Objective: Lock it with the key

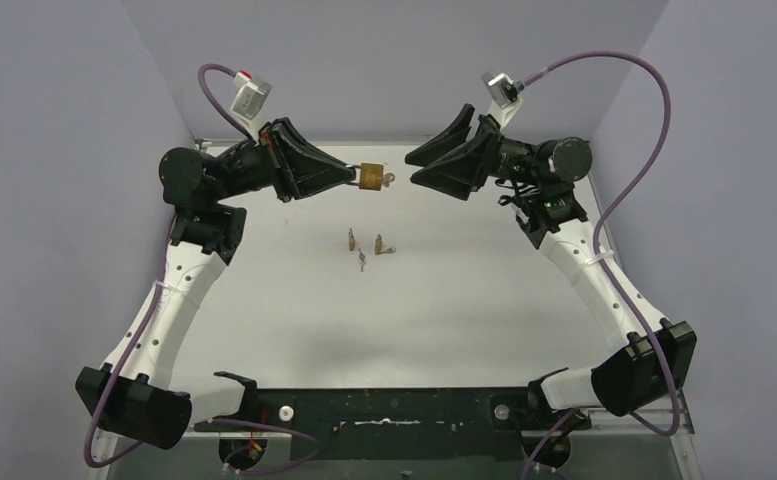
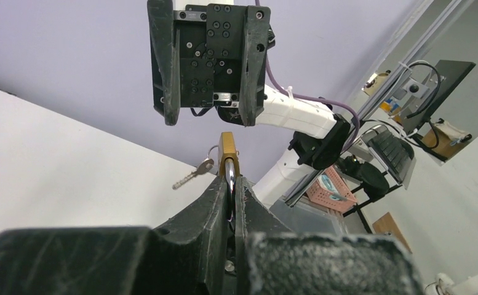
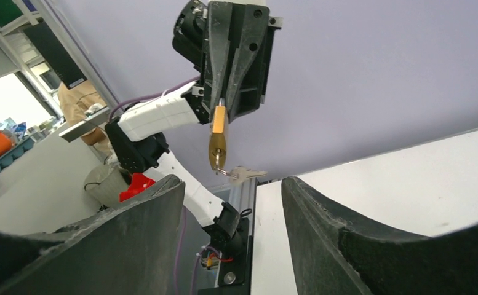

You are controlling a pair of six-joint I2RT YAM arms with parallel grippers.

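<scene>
A brass padlock (image 1: pixel 371 177) hangs in the air, my left gripper (image 1: pixel 352 175) shut on its steel shackle (image 2: pixel 230 175). In the right wrist view the padlock (image 3: pixel 218 136) points its keyhole end toward my right gripper. One key sits in the keyhole, and a second key (image 3: pixel 247 174) dangles from the ring beside it. My right gripper (image 1: pixel 411 170) is open, apart from the padlock, with nothing between its fingers. Whether the shackle is fully seated in the body cannot be told.
On the white table (image 1: pixel 294 300) lie two small brass padlocks, one at the left (image 1: pixel 351 239) and one with a key (image 1: pixel 379 245), plus a loose key (image 1: pixel 362 259). The front half of the table is bare.
</scene>
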